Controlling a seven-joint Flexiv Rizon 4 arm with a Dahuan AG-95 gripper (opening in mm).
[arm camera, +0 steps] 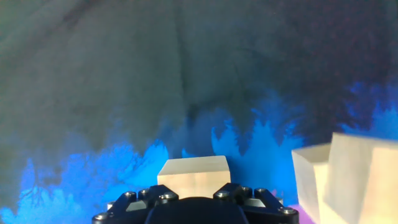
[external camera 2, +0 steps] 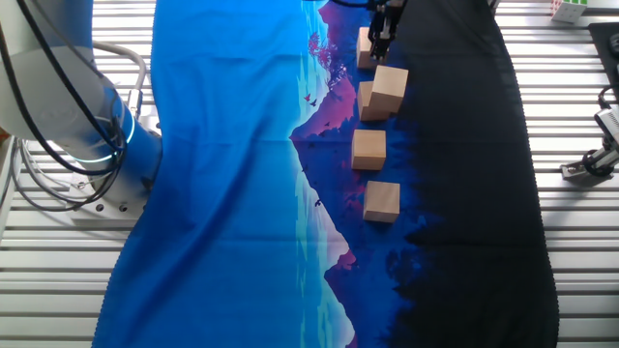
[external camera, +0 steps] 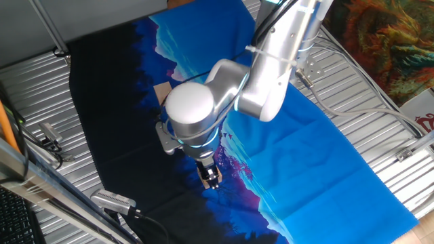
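Observation:
In the wrist view a pale wooden block [arm camera: 194, 180] sits at the bottom centre, partly covered by the black fingers of my gripper. The fingertips stand on either side of its lower part; whether they touch it cannot be made out. Exterior view 2 has the gripper [external camera 2: 384, 39] pointing down at the right of the farthest block [external camera 2: 365, 48], close to it. From exterior view 1 the gripper [external camera: 213, 179] overlaps a block [external camera: 204, 177] and hides most of it.
In exterior view 2 a tilted-looking block [external camera 2: 390, 88] overlaps another block [external camera 2: 367, 104]. Two separate blocks [external camera 2: 368, 150] lie nearer. Blue-and-black cloth [external camera 2: 222, 193] covers the table, with wide bare areas on both sides of the blocks.

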